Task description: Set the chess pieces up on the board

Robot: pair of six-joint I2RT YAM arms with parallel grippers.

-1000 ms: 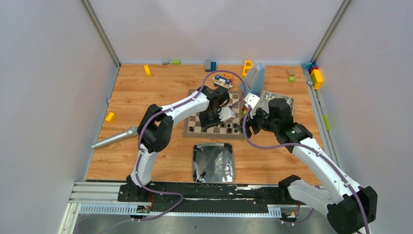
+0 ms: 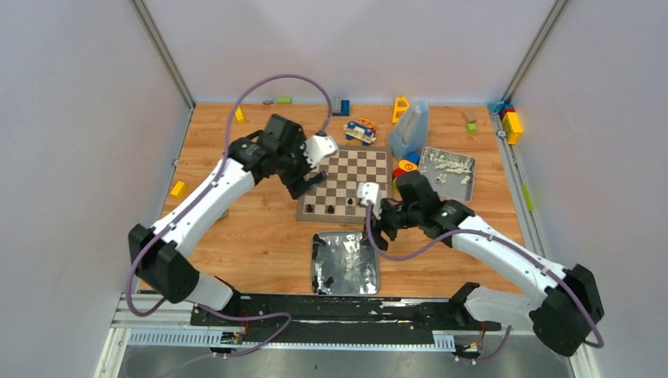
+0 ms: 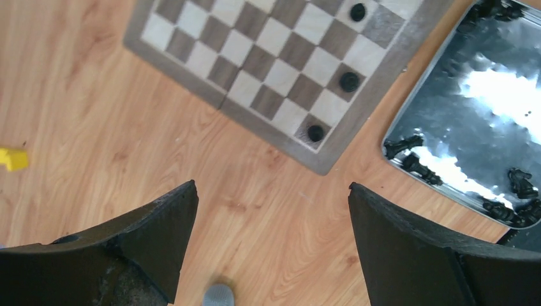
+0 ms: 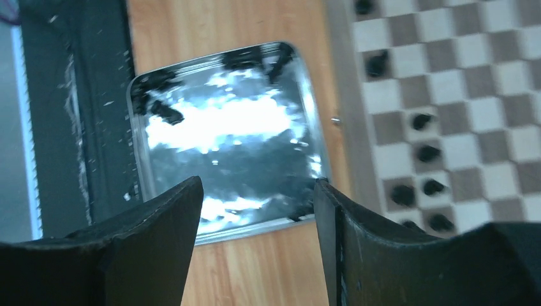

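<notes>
The chessboard (image 2: 344, 216) has several black pieces on its near rows, among them a piece (image 3: 349, 81) seen from above in the left wrist view. The metal tray (image 2: 345, 268) before it holds several black pieces lying down (image 3: 419, 168). A second tray (image 2: 465, 189) at right holds white pieces (image 2: 450, 165). My left gripper (image 2: 307, 183) is raised over the board's left side, open and empty. My right gripper (image 2: 374, 235) hangs over the near tray's upper right, open, with nothing between its fingers.
A blue plastic container (image 2: 410, 130), a toy car (image 2: 359, 132) and loose coloured blocks (image 2: 400, 109) lie along the back. A rounded grey object (image 3: 219, 294) is left of the board. Bare wood surrounds the board on the left.
My left arm has risen and pulled back up-left, uncovering more of the board. My right gripper has moved left and toward the front, from beside the board to over the near tray.
</notes>
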